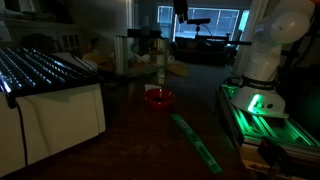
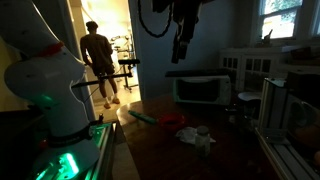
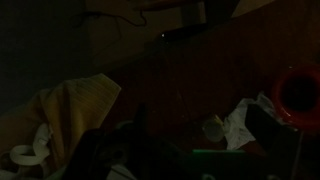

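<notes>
High above the table hangs my gripper [image 2: 181, 52], apart from every object below. Two dark fingers [image 3: 140, 118] stand wide of each other in the dim wrist view, and nothing shows between their tips, so it looks open. A red bowl [image 1: 159, 97] rests on the dark tabletop; the same bowl [image 3: 300, 92] is at the right edge of the wrist view. Beside it lie a crumpled white cloth or paper [image 3: 237, 127] and a small clear jar [image 2: 203, 140], which is upright. A long green strip [image 1: 196, 142] lies nearer the front of exterior view 1.
A white appliance [image 1: 60, 118] with a dark ribbed top fills the left side of exterior view 1. A tan cloth [image 3: 82, 108] is at the lower left of the wrist view. Bare tabletop [image 1: 125, 140] lies in front of the bowl.
</notes>
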